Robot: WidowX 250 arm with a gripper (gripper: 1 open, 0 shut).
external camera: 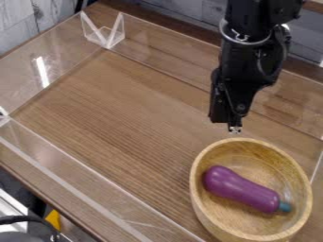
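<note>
A tan wooden bowl (pixel 214 222) sits at the lower right of the camera view with a purple eggplant-like object (pixel 246 191) lying in it. My black gripper (pixel 235 123) hangs above and beyond the bowl, apart from the purple object. Its fingertips point down over the wooden surface; whether they are open or shut is unclear from this angle.
The wooden table (pixel 108 113) is largely clear to the left of the bowl. A clear angular holder (pixel 104 30) stands at the upper left. A dark cable lies at the lower left corner.
</note>
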